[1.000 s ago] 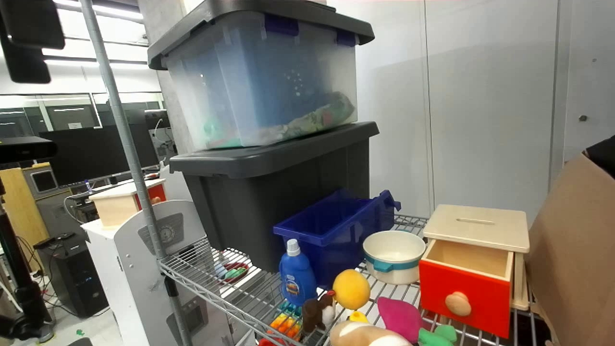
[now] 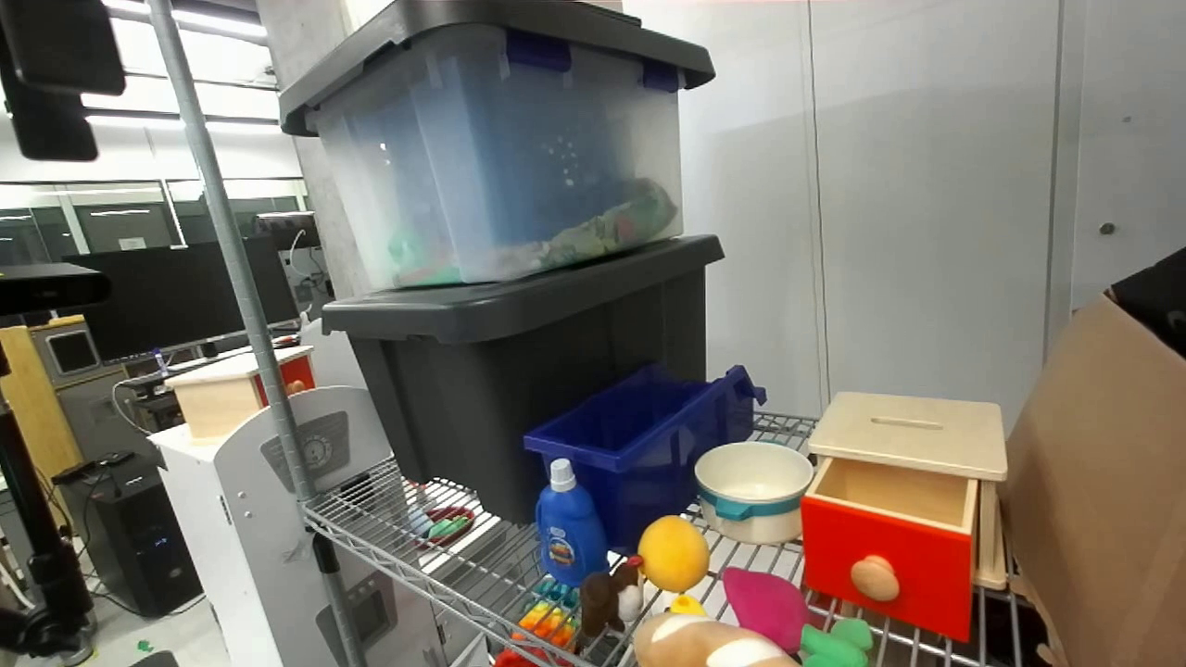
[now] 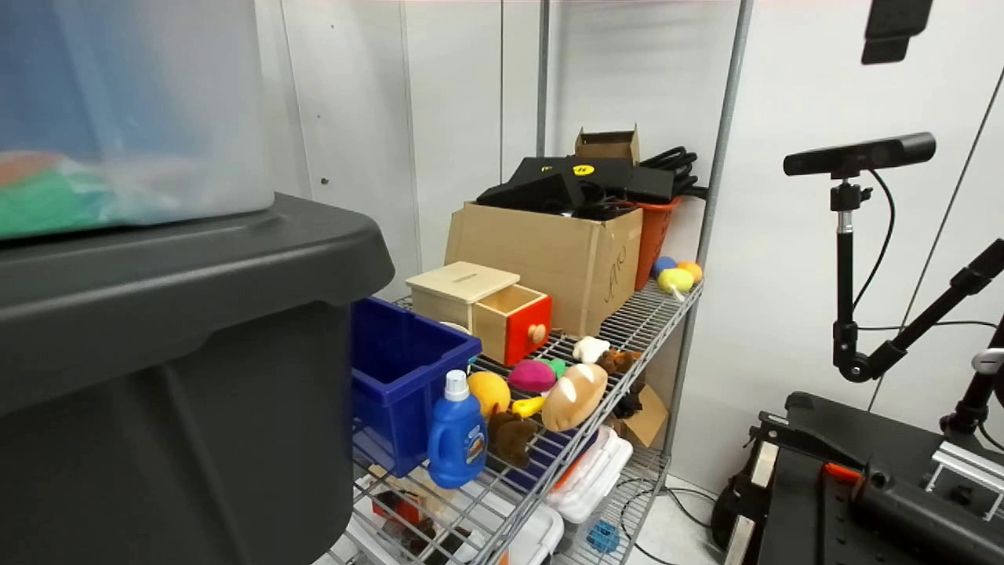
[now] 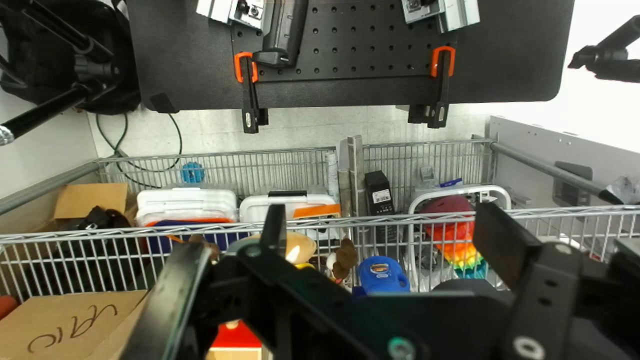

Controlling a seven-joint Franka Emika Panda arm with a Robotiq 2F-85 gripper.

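Note:
In the wrist view my gripper is open, its dark fingers (image 4: 275,229) wide apart with nothing visible between them. The wire shelf lies below, its objects partly covered by the gripper. A wooden box has its red-fronted drawer (image 2: 886,565) pulled out; the drawer looks empty. Left of it sits a cream bowl (image 2: 753,472) with a teal band, beside an open blue bin (image 2: 656,445). A blue detergent bottle (image 3: 458,438) with a white cap stands upright in front of the bin. The gripper's dark fingertips can be made out at the top edge of both exterior views.
Stacked storage bins (image 2: 523,367) fill one shelf end; a cardboard box (image 3: 527,240) takes up the other. An orange ball (image 2: 674,554), a bread-like toy (image 3: 575,396) and a pink toy (image 2: 764,608) lie along the front. A black bench (image 4: 354,90) stands opposite.
The whole exterior view 1 picture has shifted slightly left. The shelf's objects keep the same arrangement, and the drawer is open in both frames.

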